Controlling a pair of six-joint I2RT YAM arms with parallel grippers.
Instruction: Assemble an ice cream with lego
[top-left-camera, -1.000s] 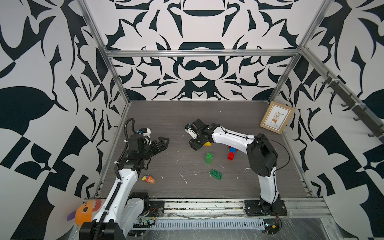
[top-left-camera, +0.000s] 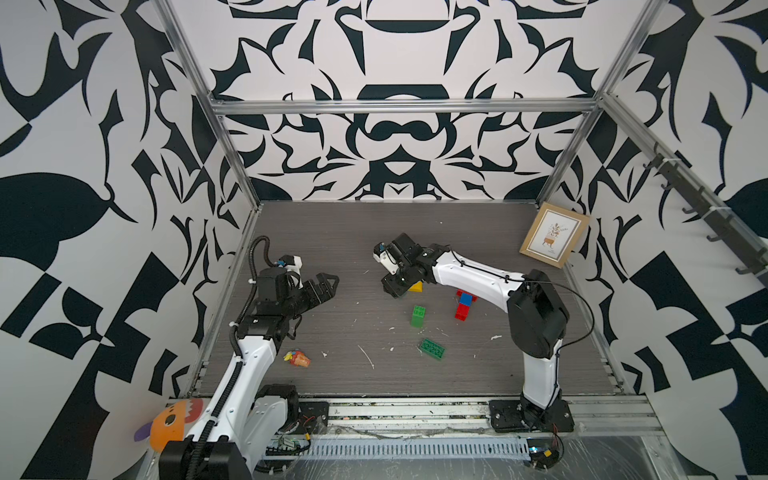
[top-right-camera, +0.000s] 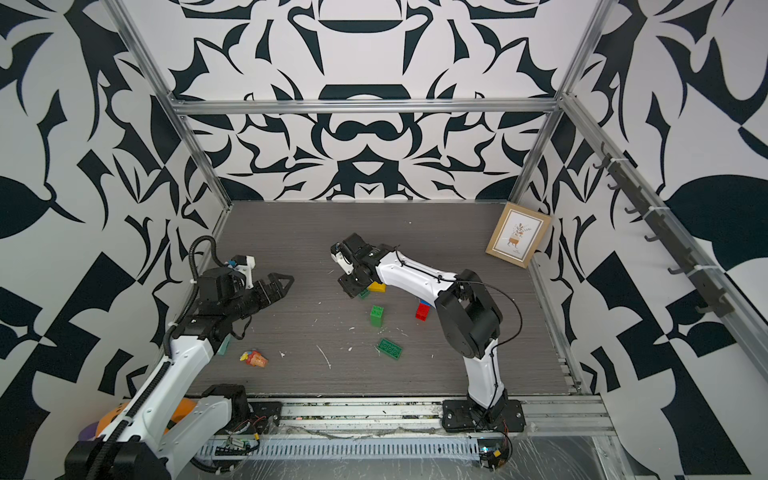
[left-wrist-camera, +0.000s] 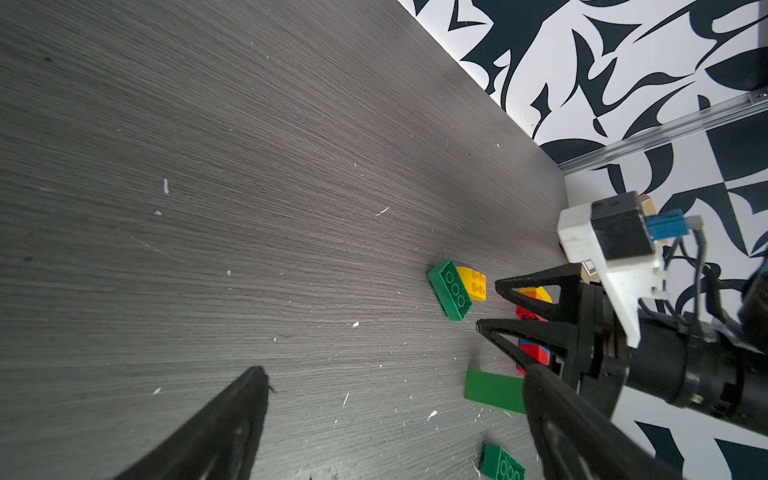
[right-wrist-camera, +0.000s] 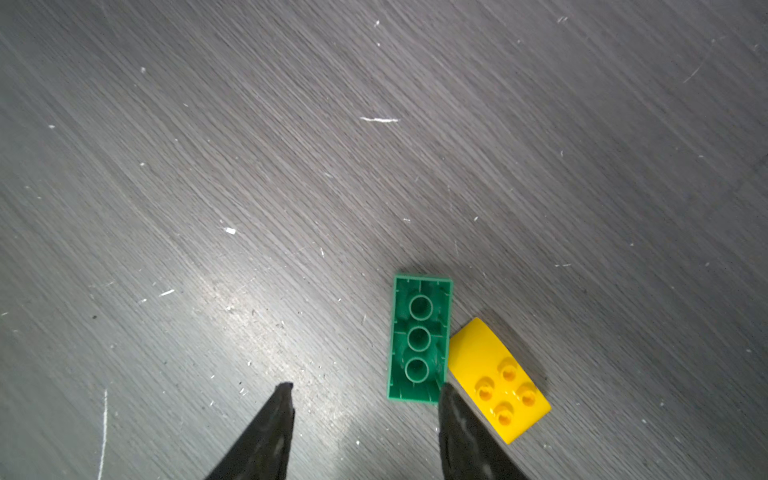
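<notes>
My right gripper stands open above the table, nothing between its fingers. In the right wrist view, a dark green brick (right-wrist-camera: 419, 339) lies studs down, its hollow underside showing, near the right fingertip. Against its right side rests a yellow brick (right-wrist-camera: 500, 380) with studs up. Nearer the front are a bright green brick (top-left-camera: 418, 316) and another dark green brick (top-left-camera: 432, 348). Beside them, under the right forearm, lie a blue brick (top-left-camera: 465, 299) and red bricks (top-left-camera: 461, 313), partly hidden. On the left, my left gripper hangs open and empty over bare table.
A small ice-cream-shaped piece (top-left-camera: 297, 358) in orange, red and yellow lies at the front left, beside the left arm. The picture frame (top-left-camera: 554, 234) leans at the back right corner. Free table (top-left-camera: 344, 228) stretches across the back and left middle.
The right arm's elbow has swung to the right and its gripper has shifted slightly, uncovering more of the yellow brick. The left arm and the loose bricks have stayed put.
</notes>
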